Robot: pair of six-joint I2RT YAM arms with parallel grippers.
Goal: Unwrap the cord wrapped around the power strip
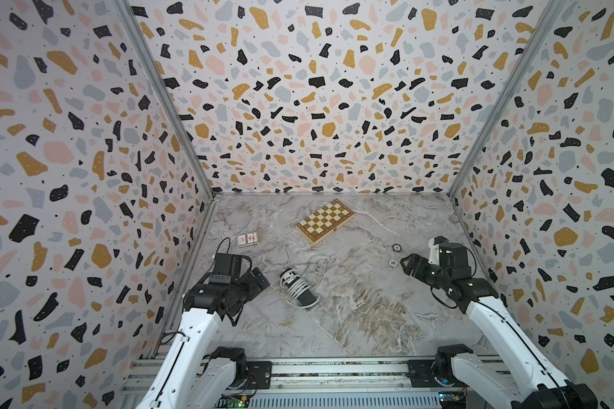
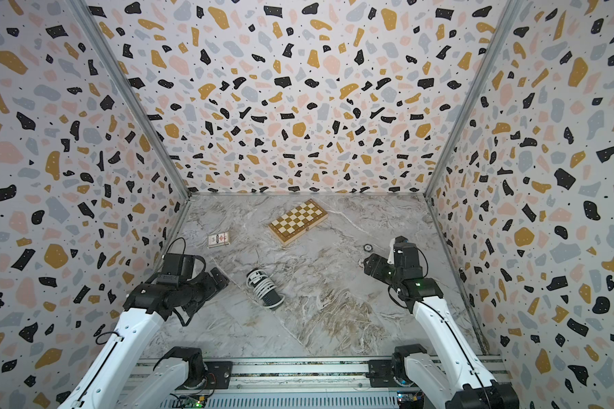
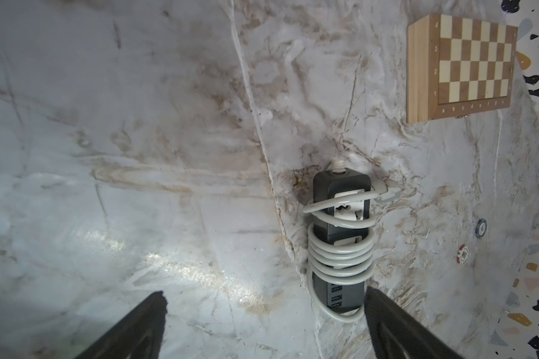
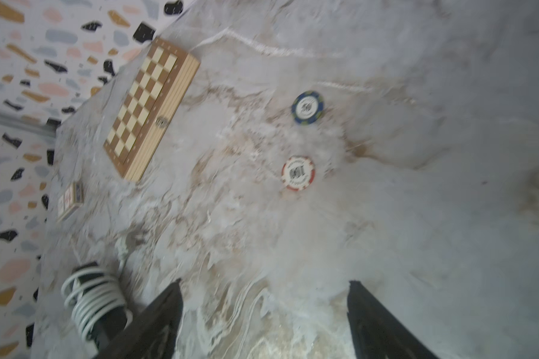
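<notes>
A dark grey power strip (image 3: 337,294) lies on the marble table with white cord (image 3: 339,268) coiled in several loops around it, left of the table's centre in the top views. My left gripper (image 1: 253,281) is just left of it and above the table; in the left wrist view its fingers stand open, the strip beyond the right finger's tip. My right gripper (image 1: 412,266) hangs over the right side, open and empty, with the strip far to its left in the right wrist view.
A wooden chessboard (image 1: 324,219) lies at the back centre, a card box (image 1: 247,238) at the back left, and two poker chips (image 4: 297,173) (image 4: 307,107) at the right. Patterned walls close in the sides and back. The table's front middle is clear.
</notes>
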